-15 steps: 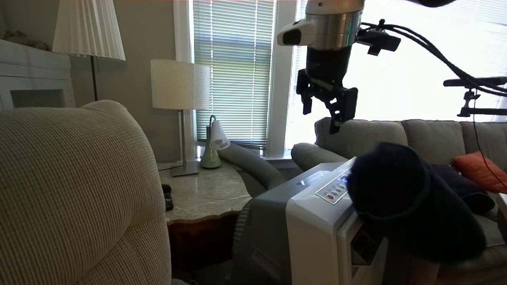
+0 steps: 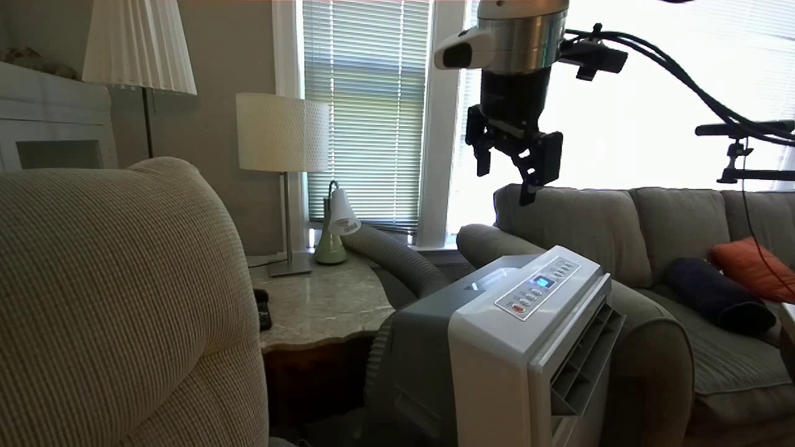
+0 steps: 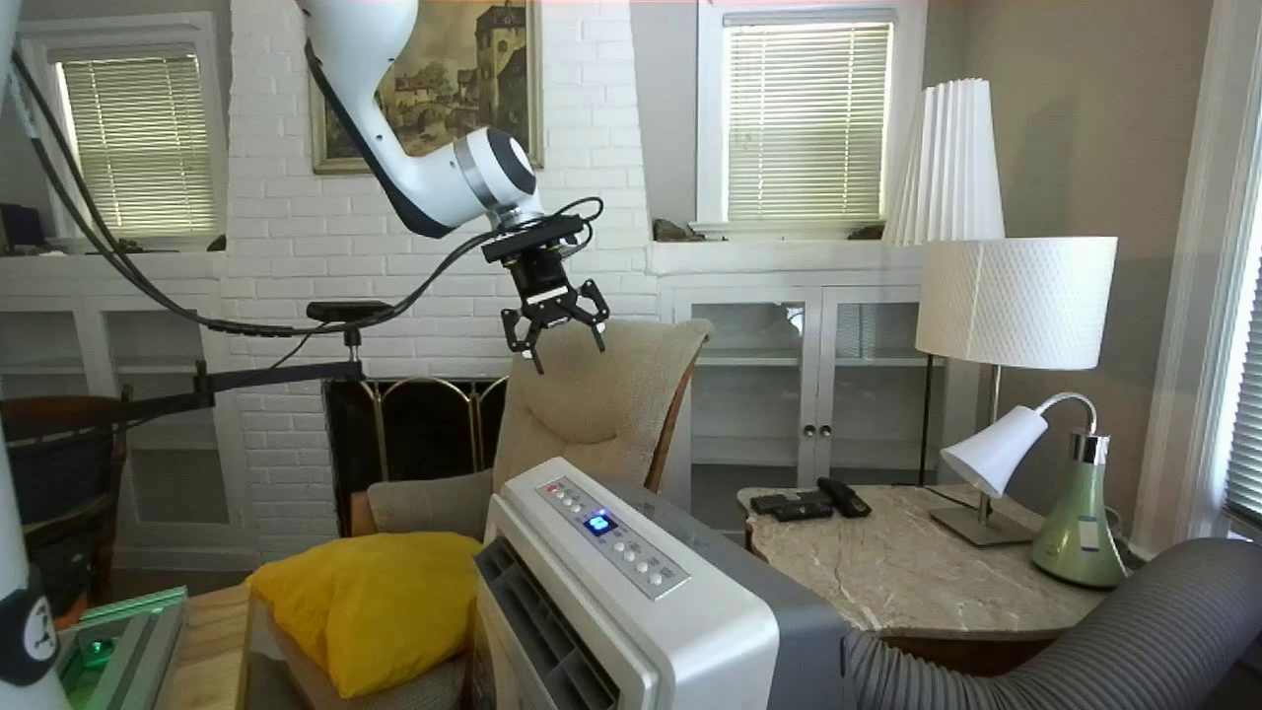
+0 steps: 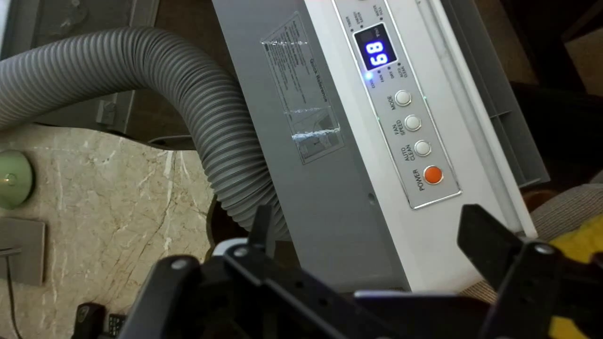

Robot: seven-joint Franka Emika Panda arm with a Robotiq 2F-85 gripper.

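My gripper [image 2: 507, 179] hangs open in the air above a white and grey portable air conditioner [image 2: 488, 335], with nothing between its fingers. Seen from the other side, the gripper [image 3: 570, 359] points down, its fingers apart, in front of the white brick wall. The wrist view looks down past the spread fingers [image 4: 261, 229] onto the unit's top. Its control panel [image 4: 421, 127] carries a lit blue display [image 4: 375, 46], white buttons and an orange power button [image 4: 433, 174]. A clear gap separates the gripper from the panel in both exterior views.
A ribbed grey hose [image 4: 161, 59] runs from the unit past a marble-topped table [image 3: 852, 574], which holds lamps and black handsets. A beige chair [image 2: 134, 298] and a yellow cushion [image 3: 379, 609] stand near. Behind is a grey sofa [image 2: 581, 227] with a dark blue roll [image 2: 719, 298].
A large, blurred dark shape in front of the air conditioner has gone from exterior view 1, uncovering its panel and vent. My gripper has shifted only very slightly and is still open.
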